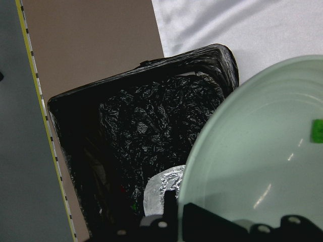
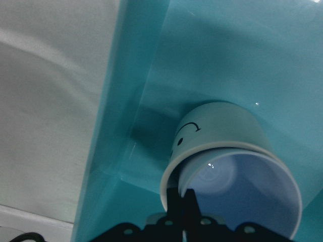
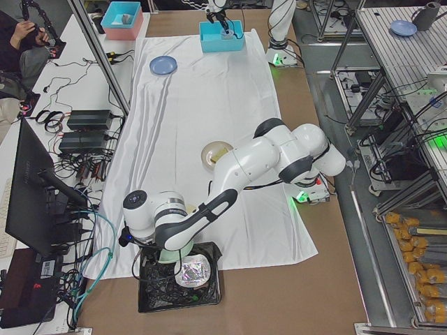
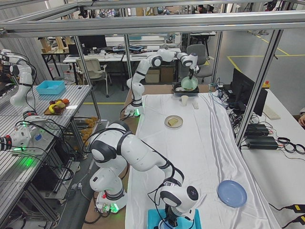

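Note:
My left gripper is shut on the rim of a pale green bowl (image 1: 252, 156), which hangs tilted over a black bag-lined bin (image 1: 136, 121) holding a foil disc (image 1: 156, 194); a small green piece shows in the bowl. My right gripper is down in the blue bin (image 2: 131, 60), fingertips close together at the rim of a pale blue cup (image 2: 237, 196), nested in a cup with a drawn face (image 2: 222, 121). The cups stand upright.
A plate with a yellow piece (image 4: 173, 121) stands mid-cloth. A blue plate (image 4: 231, 193) lies toward one end. Pale cups (image 4: 185, 100) stand near the black bin. The monitor (image 3: 31, 195) and cables border the cloth.

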